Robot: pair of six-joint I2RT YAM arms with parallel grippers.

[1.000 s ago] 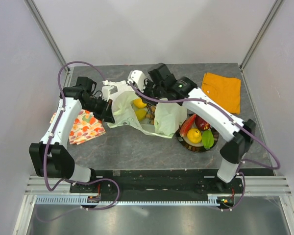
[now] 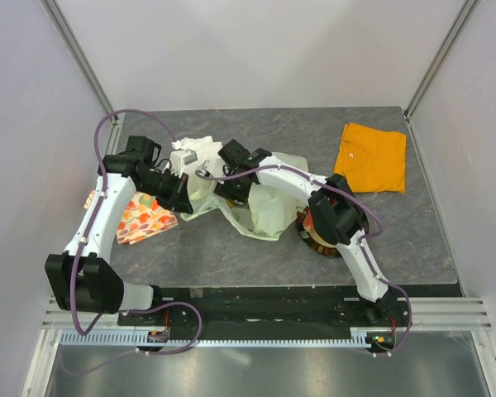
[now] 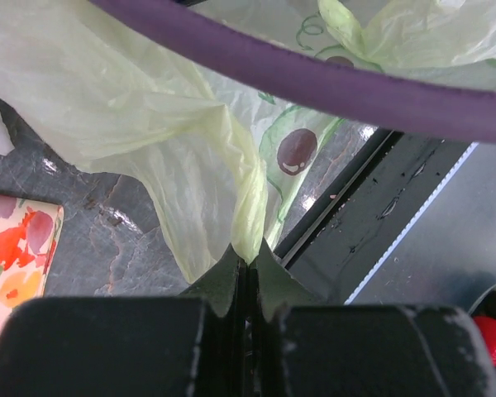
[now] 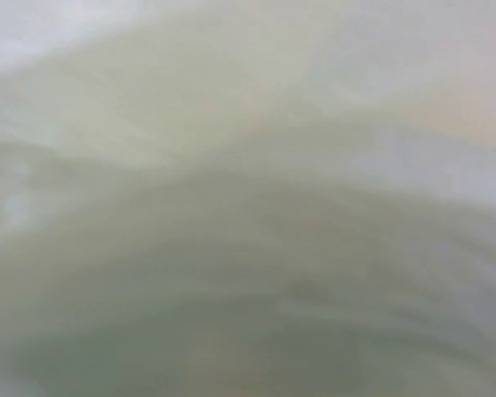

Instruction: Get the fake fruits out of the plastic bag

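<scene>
The pale plastic bag point(image 2: 273, 211) lies open in mid-table. My left gripper point(image 2: 182, 198) is shut on its left edge; in the left wrist view the gathered plastic point(image 3: 246, 198) runs into the closed fingers. My right gripper point(image 2: 236, 190) reaches down inside the bag, its fingers mostly hidden. The right wrist view shows only blurred plastic point(image 4: 248, 207), so whether the gripper is open or shut is unclear. The fruits inside are mostly hidden under the arm.
A dark bowl point(image 2: 314, 242) with fruits stands right, partly under the right arm. An orange cloth point(image 2: 369, 157) lies back right, a patterned cloth point(image 2: 149, 222) at left. The front of the table is clear.
The right arm has swung left and down into the bag, covering the yellow fruits that showed there a second ago. The left gripper has stayed nearly still.
</scene>
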